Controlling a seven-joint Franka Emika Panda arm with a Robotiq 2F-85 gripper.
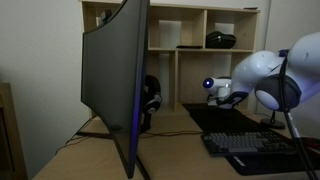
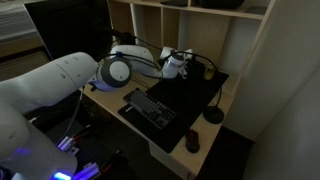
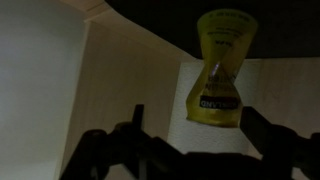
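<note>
A yellow container with dark printing, narrow at its middle, shows in the wrist view. In exterior view 2 a small yellow thing, likely the same container, is on the dark mat at the back of the desk. My gripper is open, its dark fingertips spread wide at the bottom of the wrist view. The container appears beyond the gap between them, nearer the right finger, and is not gripped. In exterior view 1 the gripper is low over the mat; its fingers are too small to make out there.
A keyboard lies on the dark mat, with a mouse to its right. Wooden shelves rise behind the desk. A large monitor stands at left, with headphones behind it.
</note>
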